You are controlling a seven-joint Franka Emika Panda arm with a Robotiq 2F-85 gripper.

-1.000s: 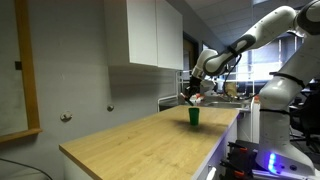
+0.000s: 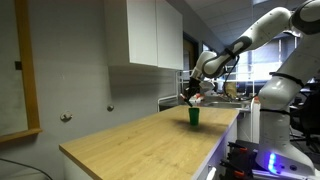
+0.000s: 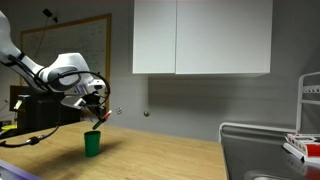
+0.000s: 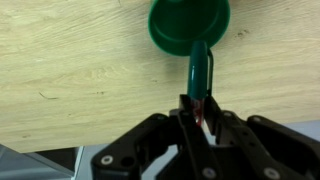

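A dark green cup [image 4: 189,25] stands upright on the wooden counter. It shows below my gripper in exterior view 2 as well, where the cup [image 3: 92,145] is near the left side. My gripper is shut on a slim dark green object [image 4: 200,72], whose far end reaches over the cup's near rim in the wrist view. In exterior view 2 the slim object [image 3: 98,124] slants down toward the cup's mouth. Whether its tip is inside or just above the cup, I cannot tell.
The long wooden counter [image 2: 130,142] is bare to the left of the cup. White cabinets [image 2: 145,35] hang above it. In exterior view 2, a sink [image 3: 265,172] and a white rack [image 3: 307,110] lie at the right.
The arm's wrist has shifted slightly left in exterior view 1. The cup stands where it was.
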